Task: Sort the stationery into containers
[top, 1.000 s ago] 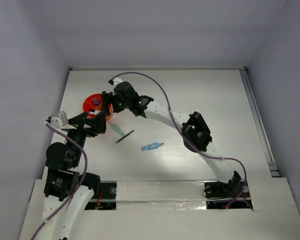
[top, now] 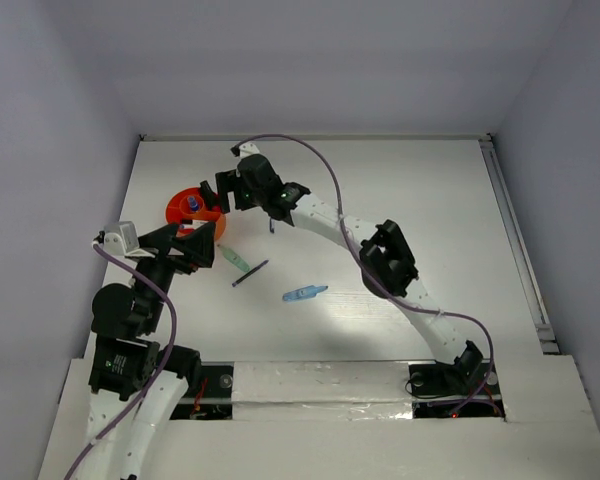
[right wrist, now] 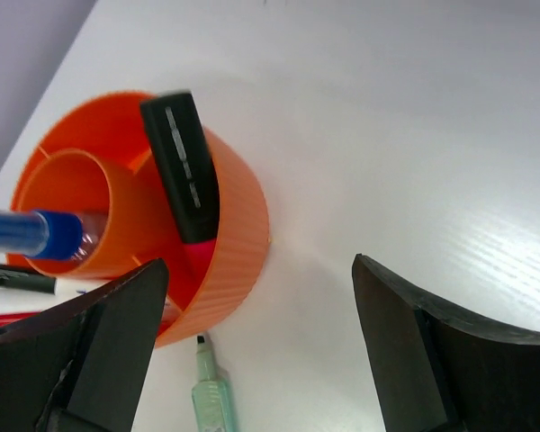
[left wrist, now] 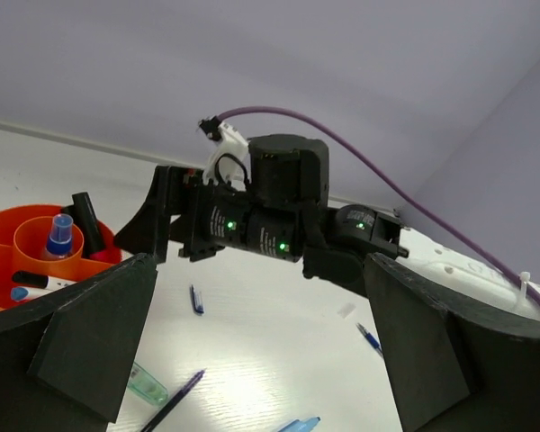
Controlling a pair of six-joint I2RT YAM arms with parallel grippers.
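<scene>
An orange sectioned container [right wrist: 238, 261] holds a black pen-like item [right wrist: 175, 157], a blue-capped item [right wrist: 58, 236] and several markers [right wrist: 18, 279]. My right gripper is open beside its right rim, nothing between the fingers. My left gripper stands open at the lower left of the top view, in front of the container. On the table lie a green marker [top: 233, 258], a dark purple pen [top: 250, 273], a light blue marker [top: 303, 292], and, in the left wrist view, a short pen [left wrist: 196, 301] and a blue pen [left wrist: 369, 337].
The right arm [top: 320, 215] reaches diagonally over the middle of the white table [top: 450, 210], hiding part of it. The table's right side is clear. Walls border the back and sides.
My right gripper has risen or moved back and slightly right, away from over the container's right part. My left arm is almost unchanged.
</scene>
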